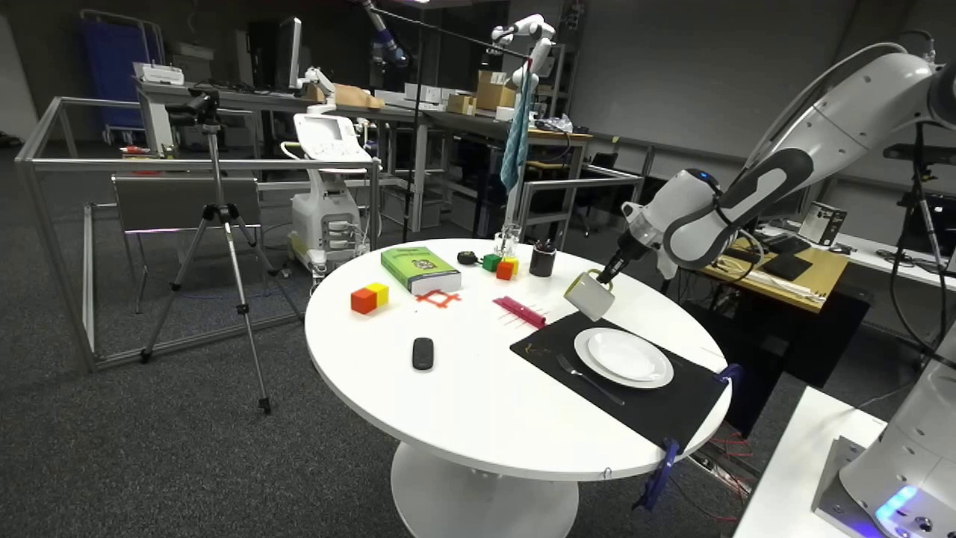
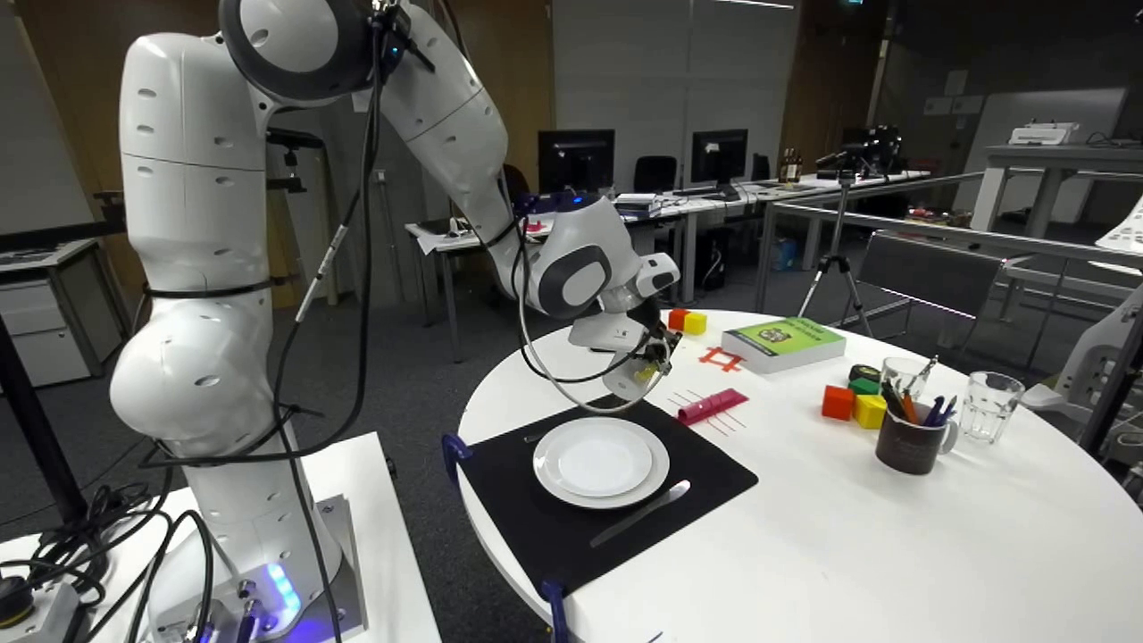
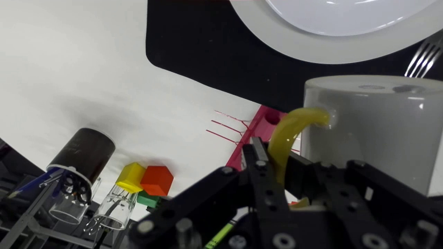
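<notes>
In the wrist view a white mug (image 3: 369, 137) with a yellow handle (image 3: 283, 139) fills the right side. My gripper is shut on that handle, one finger on either side of it. Exterior view 1 has the mug (image 1: 589, 296) tilted, above the table by the far edge of the black placemat (image 1: 645, 408). From exterior view 2 the mug (image 2: 629, 375) is partly covered by the wrist and a cable. A white plate (image 1: 663, 376) lies on the placemat, with a fork (image 1: 587, 378) on one side and a knife (image 2: 639, 514) on the other.
A pink holder (image 1: 520, 311) with thin prongs lies close to the mug. Farther off are a dark pen mug (image 2: 911, 441), glasses (image 2: 991, 405), coloured blocks (image 2: 838, 402), a green book (image 1: 421, 267) and a black mouse (image 1: 423, 353). The table's front left is bare.
</notes>
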